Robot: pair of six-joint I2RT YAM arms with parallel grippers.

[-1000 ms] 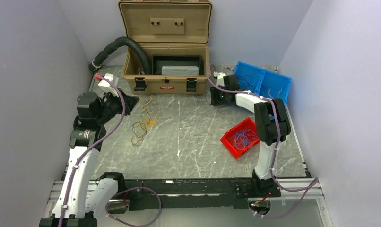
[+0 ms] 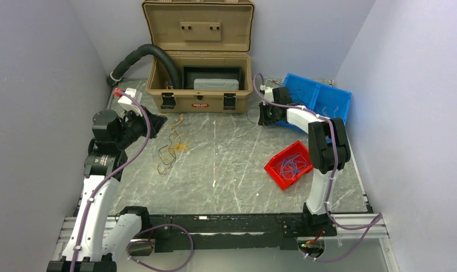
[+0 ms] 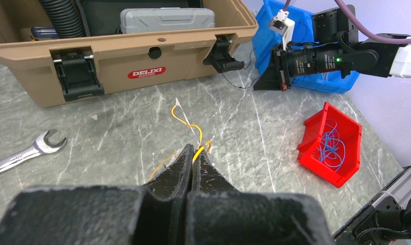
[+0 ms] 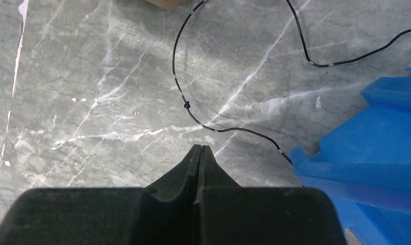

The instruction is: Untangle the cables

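A thin black cable (image 4: pixel 232 129) with a small knot lies on the grey table in the right wrist view, one end running under the blue bin's edge. Just short of it, my right gripper is shut with nothing between its fingers; the cable is outside them. My left gripper is shut on a yellow cable (image 3: pixel 195 125), whose loops rise past the fingertips. In the top view, yellow and dark cables (image 2: pixel 168 154) lie tangled on the table beside the left gripper. Blue cables (image 2: pixel 293 165) sit coiled inside the red bin (image 2: pixel 270 168).
The blue bin (image 4: pixel 346 176) stands close on the right gripper's right side. A tan toolbox (image 2: pixel 232 103) with its lid up fills the back. A wrench (image 3: pixel 32 150) lies at the left. The table's middle is bare.
The left arm and its yellow cable have stayed put.
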